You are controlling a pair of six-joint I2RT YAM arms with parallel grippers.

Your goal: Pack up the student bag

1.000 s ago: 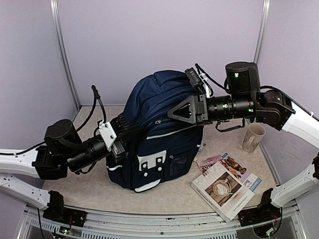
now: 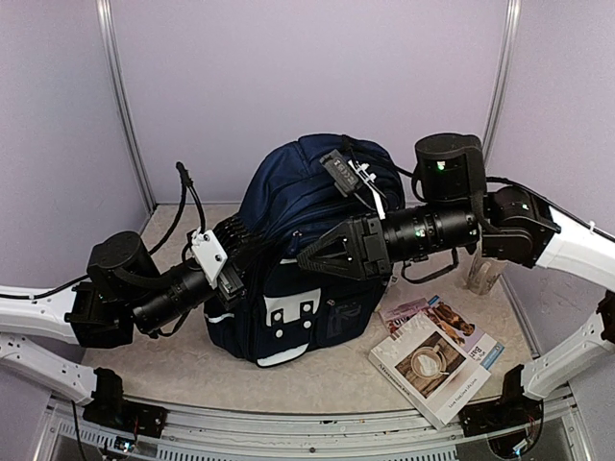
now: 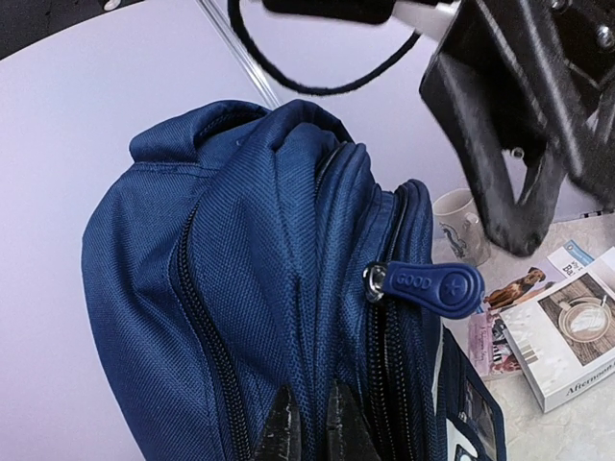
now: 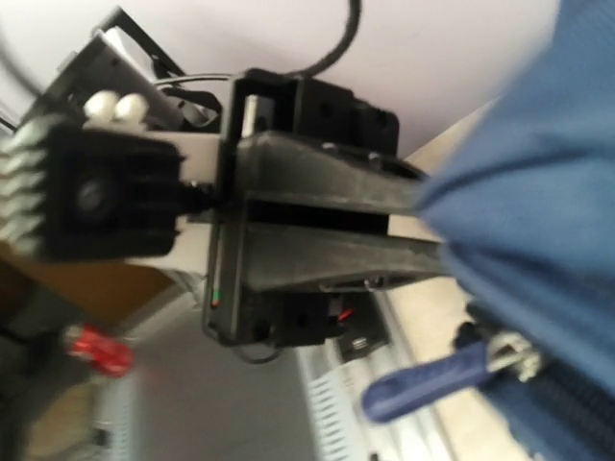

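The navy backpack (image 2: 327, 206) stands upright at the table's middle. My left gripper (image 2: 252, 248) is shut on its fabric at the left upper side; the pinched cloth (image 3: 303, 288) runs up from the fingers in the left wrist view. A blue zipper pull hangs beside that fold, and the right wrist view shows the pull (image 4: 428, 386) close below the left gripper's fingers (image 4: 341, 261). My right gripper (image 2: 306, 257) is in front of the bag, near the zipper; its fingertips stay outside its own blurred view, so it appears open. No held item shows there.
A white book (image 2: 430, 370) with a coffee-cup cover lies front right, over other books (image 2: 450, 322). Behind them a mug (image 2: 484, 274) stands partly hidden by the right arm. The table's left front is bare. Side walls close in both sides.
My right gripper has moved left and slightly down across the bag's front, towards the left gripper. The left gripper keeps its hold with almost no motion. The books lie as before.
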